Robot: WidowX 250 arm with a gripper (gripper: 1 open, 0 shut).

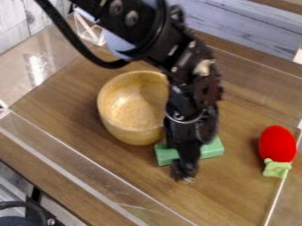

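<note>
My black gripper (186, 159) is lowered over a green rectangular block (210, 147) lying on the wooden table, its fingers reaching down around the block's middle and hiding part of it. The fingers stand open, as far as their dark shapes show. A wooden bowl (124, 104) sits just left of the gripper, behind the block.
A red toy with a green top (276, 146) lies at the right. Clear walls and strips run along the left and near edges of the table (71, 115). Bare wood lies in front of and behind the block.
</note>
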